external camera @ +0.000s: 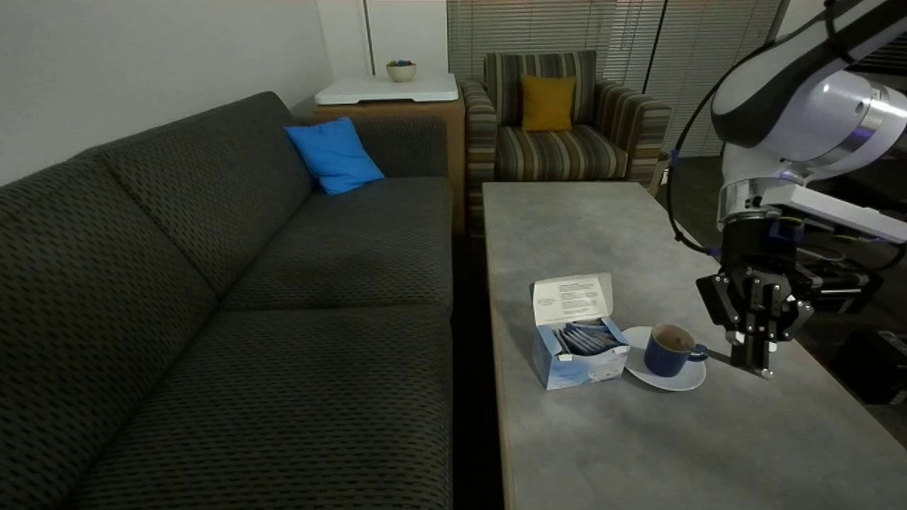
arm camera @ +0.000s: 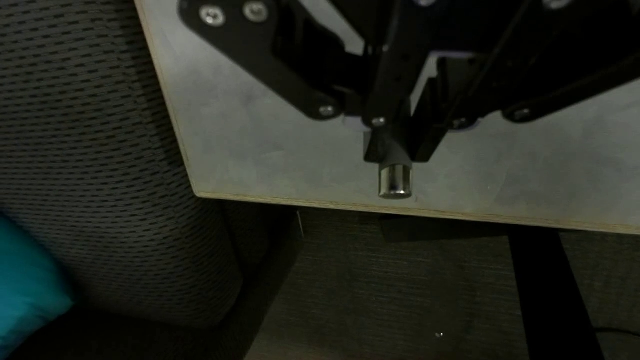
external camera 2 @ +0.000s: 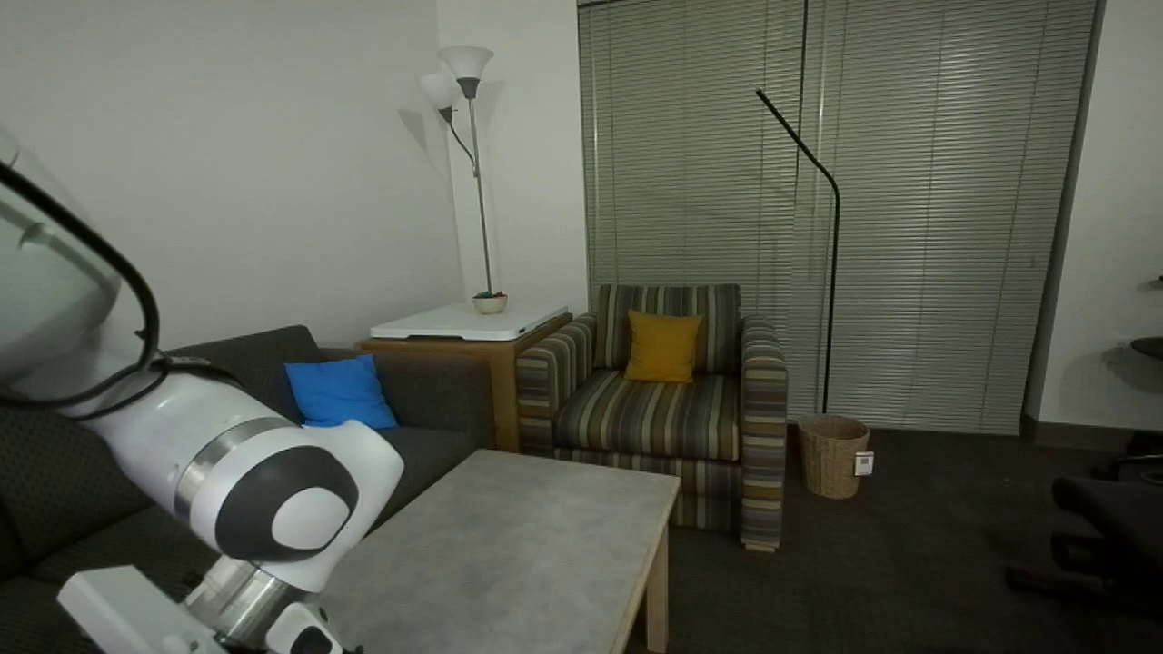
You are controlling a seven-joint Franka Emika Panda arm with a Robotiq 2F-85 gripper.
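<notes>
My gripper [external camera: 751, 350] is shut on a dark-handled utensil [external camera: 724, 358], which looks like a spoon. In the wrist view, the handle's silver end [arm camera: 395, 181] sticks out between the fingertips. The utensil's other end points left at the blue cup [external camera: 664, 357] and seems to be over or inside its mouth; whether it touches the cup I cannot tell. The cup stands upright on a white saucer [external camera: 685, 379], to the left of my gripper. Beside the saucer is an open light-blue box [external camera: 578, 370] holding several packets.
The grey table [external camera: 567, 238] is clear behind the box and in front of the saucer. A dark sofa [external camera: 340, 246] lines its left side, with a striped armchair [external camera: 561, 152] beyond the far end. The lower arm is cut off in exterior view 2.
</notes>
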